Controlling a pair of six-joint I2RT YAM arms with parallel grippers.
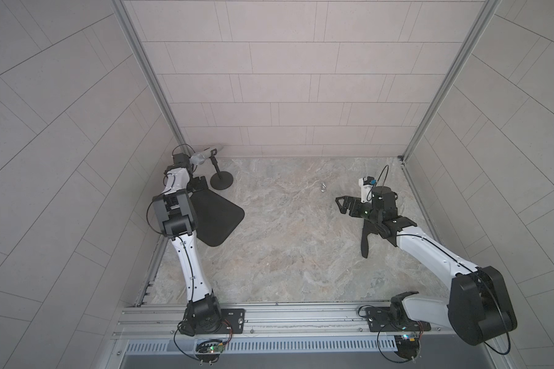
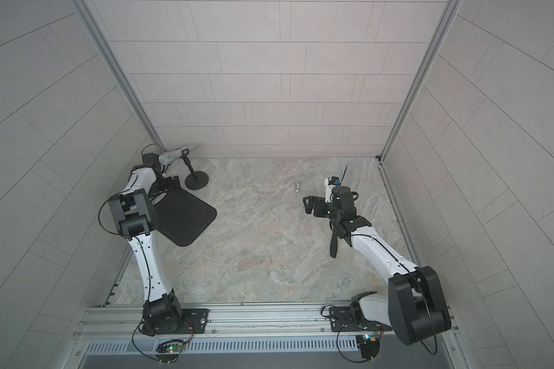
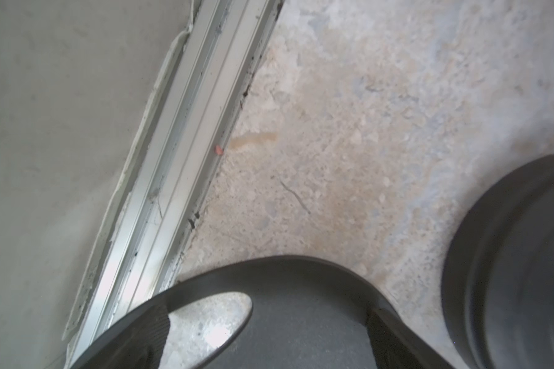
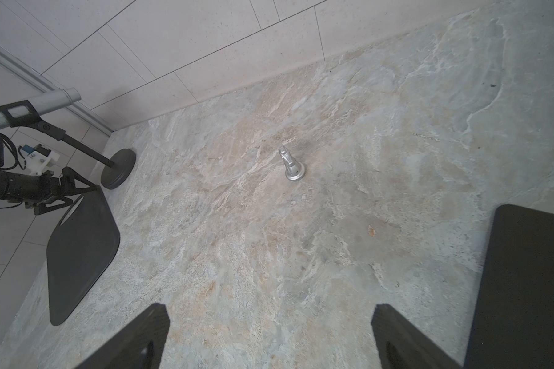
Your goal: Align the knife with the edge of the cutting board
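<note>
The black cutting board [image 1: 217,215] lies flat at the left of the table. In the left wrist view, the board's rounded end [image 3: 295,295] with its oval hole is below my left gripper; both fingers are apart and nothing is held. My right gripper hangs open over bare table at the right, its fingers [image 4: 135,338] spread. Beneath the right arm lies a dark flat piece with a narrow end [image 1: 364,247], apparently the knife; the arm hides part of it. Its dark broad part [image 4: 529,289] fills the right wrist view's lower right.
A stand with a round black base [image 1: 221,180] and a grey tube is close to my left gripper. Beside the board runs a metal rail [image 3: 184,153] along the left wall. A small silver object [image 4: 293,169] stands towards the back. The table's middle is free.
</note>
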